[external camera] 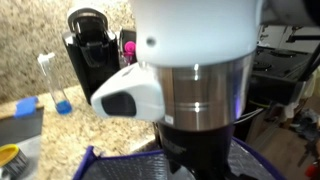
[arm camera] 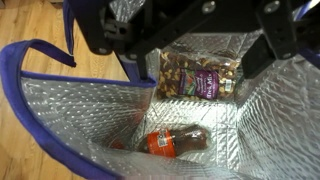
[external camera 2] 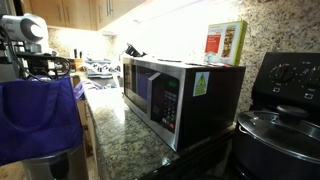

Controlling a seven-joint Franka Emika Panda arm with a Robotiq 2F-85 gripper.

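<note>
In the wrist view my gripper stands over an insulated bag, its dark fingers wide apart at the top with nothing visibly held between them. Silver lining and a blue rim (arm camera: 50,138) mark the bag. Against the lining, seen through the gap, lies a clear pack of nuts with a purple label (arm camera: 207,84). Below it in the picture, a bottle of dark drink with an orange-red label (arm camera: 160,144) lies on its side. From outside, the blue bag (external camera 2: 40,118) appears at the left of exterior view 2. The fingertips are hidden in both exterior views.
A microwave (external camera 2: 180,100) with a yellow-green box (external camera 2: 224,43) on top stands along the counter (external camera 2: 118,120); a dark pot (external camera 2: 283,135) is at the right. A black coffee machine (external camera: 92,45) and a clear bottle with blue liquid (external camera: 58,88) stand behind the arm.
</note>
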